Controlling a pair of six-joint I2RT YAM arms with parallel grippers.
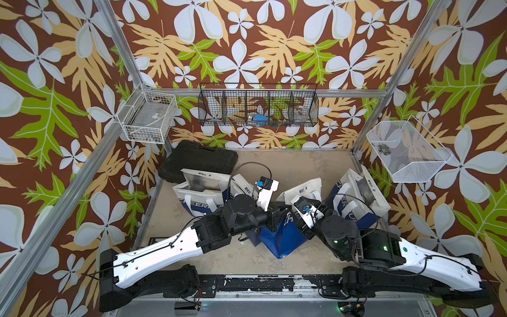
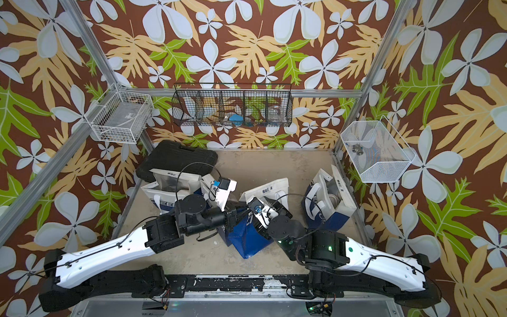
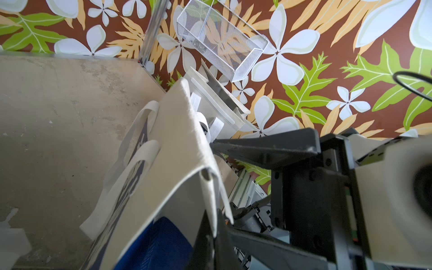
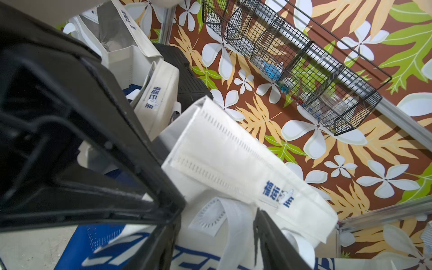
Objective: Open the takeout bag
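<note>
A blue and white takeout bag (image 1: pixel 281 243) stands at the front centre under both grippers, its white top flap (image 4: pixel 252 175) raised at the back. In the left wrist view, my left gripper is at the bag's white rim (image 3: pixel 180 126), its dark fingers (image 3: pixel 265 146) beside the fabric; whether anything is between them is unclear. My right gripper is over the bag's front, fingertips apart either side of a white strap (image 4: pixel 238 225), part open.
More bags stand left (image 1: pixel 200 206) and right (image 2: pixel 330 211). A black case (image 1: pixel 195 161) lies at the back left. Wire baskets (image 1: pixel 258 108) hang on the frame around the table. Bare table shows at the back centre.
</note>
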